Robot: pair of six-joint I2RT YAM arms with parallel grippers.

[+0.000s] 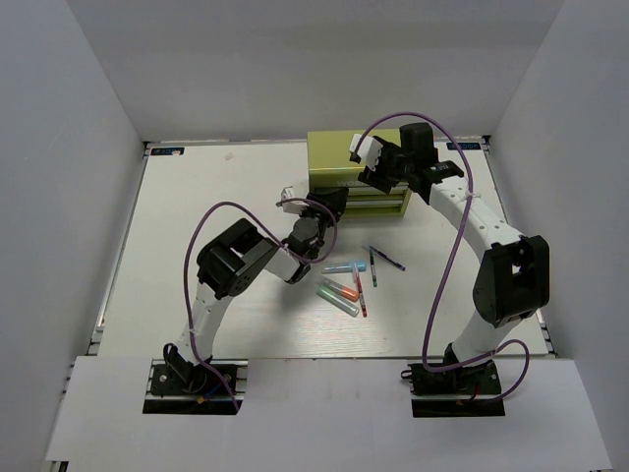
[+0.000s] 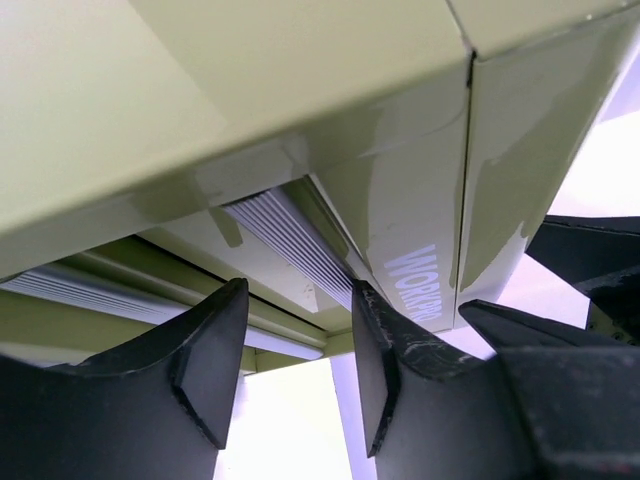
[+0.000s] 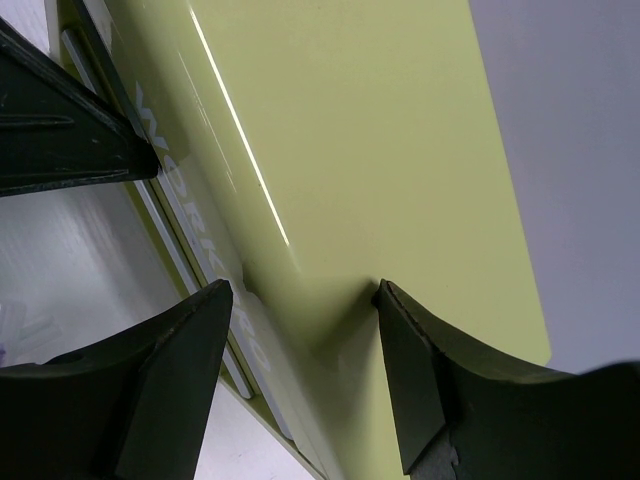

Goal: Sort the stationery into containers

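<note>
An olive drawer box (image 1: 334,147) stands at the back of the table. My left gripper (image 1: 329,202) is at its front; in the left wrist view its part-open fingers (image 2: 205,370) sit before a ribbed drawer handle (image 2: 285,235), with nothing clearly between them. My right gripper (image 1: 378,172) is over the box's right front; in the right wrist view its fingers (image 3: 440,390) stand apart against the olive surface (image 3: 380,170). Pens and markers (image 1: 338,300) lie loose on the table before the box, in several colours.
The white table (image 1: 177,256) is clear on the left and at the front right. Grey walls (image 1: 59,197) border the sides and back. The two grippers are close together at the box.
</note>
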